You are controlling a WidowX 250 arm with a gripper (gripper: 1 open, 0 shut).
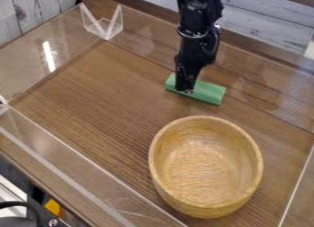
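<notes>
A flat green block (207,95) lies on the wooden table, slightly angled, right of centre. The black gripper (186,85) reaches down from the top of the view to the block's left end, its fingertips at the block. Whether anything is between the fingers is hard to see; they look close together.
A large yellow bowl (204,171) sits at the front, below the block. A clear plastic V-shaped piece (103,25) stands at the back left. The table's left half (86,102) is bare, bordered by raised edges.
</notes>
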